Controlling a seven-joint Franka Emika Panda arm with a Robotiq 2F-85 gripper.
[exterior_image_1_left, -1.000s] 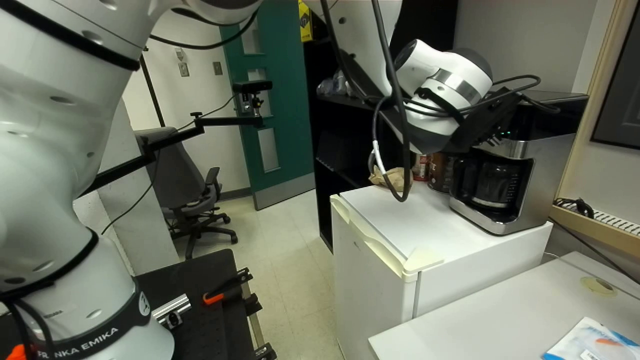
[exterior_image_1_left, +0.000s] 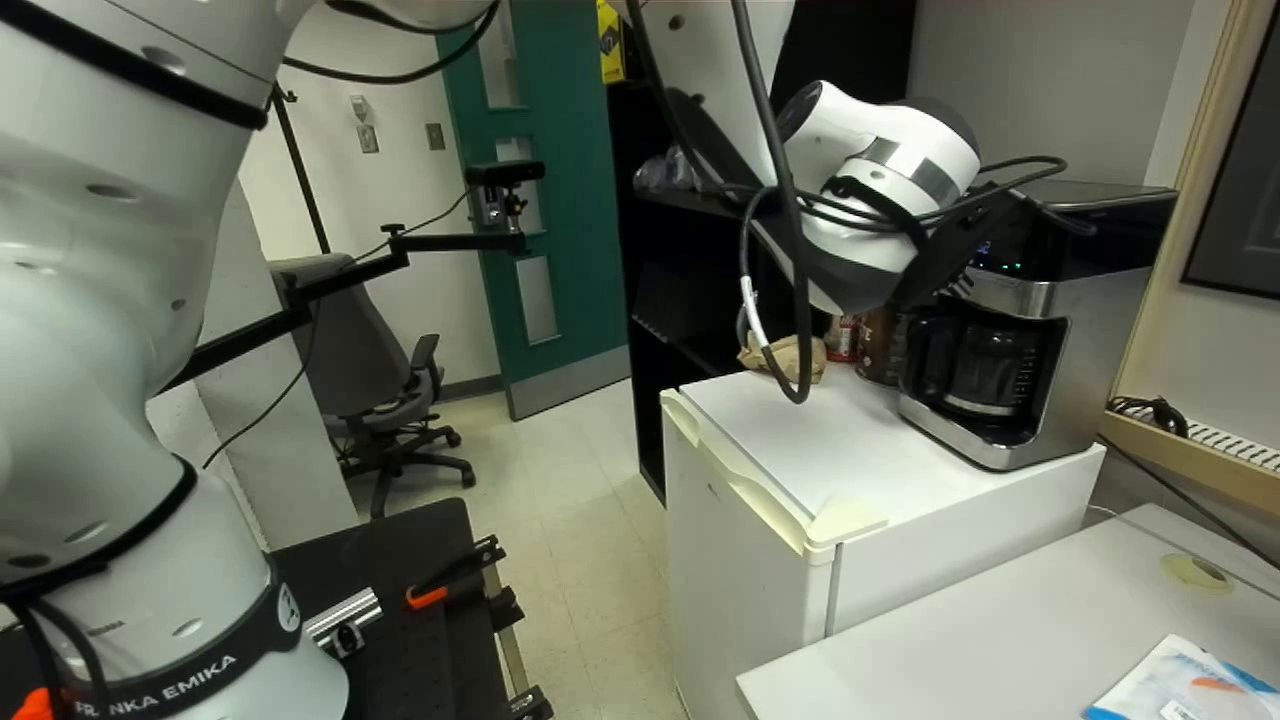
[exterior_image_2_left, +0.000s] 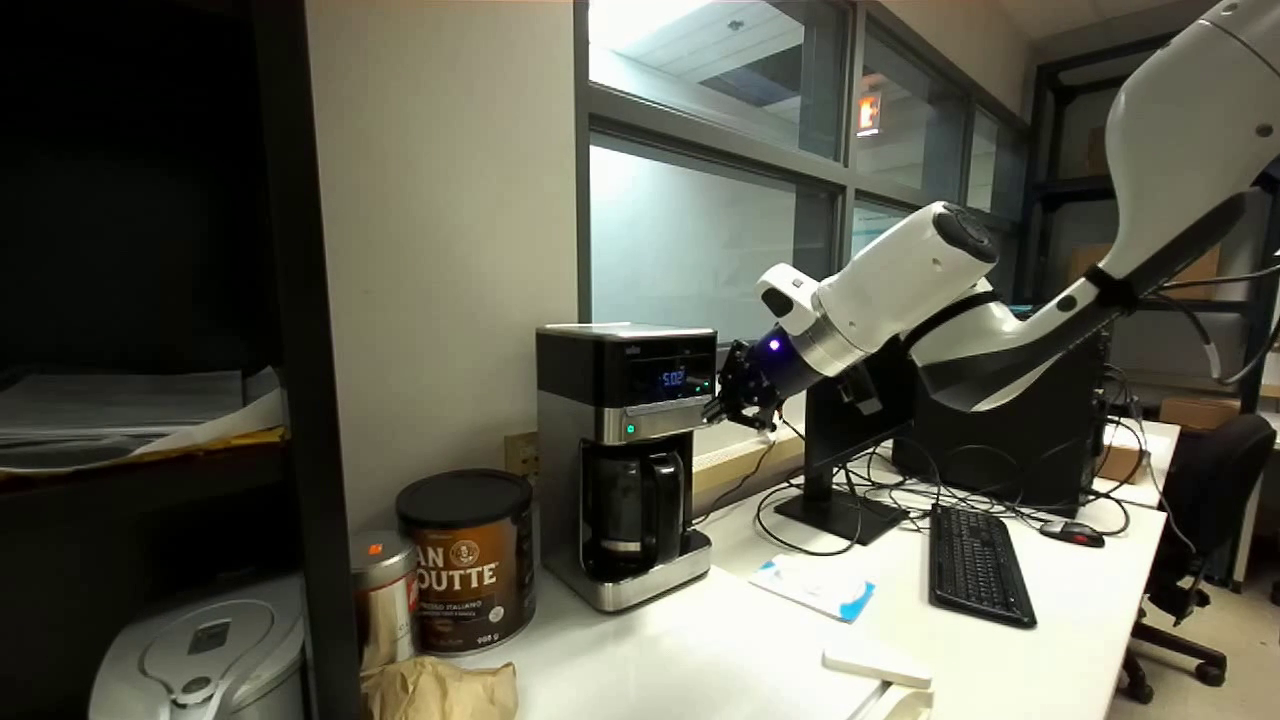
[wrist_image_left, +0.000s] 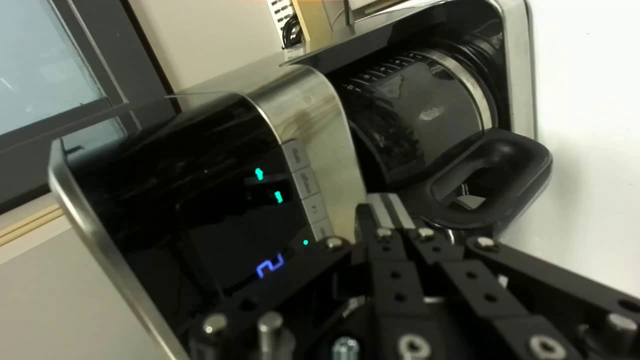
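A steel and black coffee maker (exterior_image_2_left: 624, 414) stands on the white fridge top, its clock lit blue and small green lights glowing. Its front panel (wrist_image_left: 198, 204) and row of grey buttons (wrist_image_left: 307, 183) fill much of the wrist view. Below the panel sits the glass carafe (wrist_image_left: 420, 108) with its black handle (wrist_image_left: 528, 162). My gripper is shut, with nothing showing between its fingers. In the wrist view its tips lie between the button row and the carafe handle. From the second exterior view, the gripper (exterior_image_2_left: 710, 416) is close to the panel's right side; contact cannot be made out.
A brown coffee can (exterior_image_2_left: 468, 564) and a crumpled paper bag (exterior_image_2_left: 441, 690) are left of the machine. A monitor (exterior_image_2_left: 840, 438) and keyboard (exterior_image_2_left: 980, 564) occupy the desk beyond. The fridge top (exterior_image_1_left: 816, 432) before the machine is mostly clear.
My arm and its hanging cable have shifted slightly left in the first exterior view, a little back from the coffee maker. More of the panel's lights show now. The machine has not moved.
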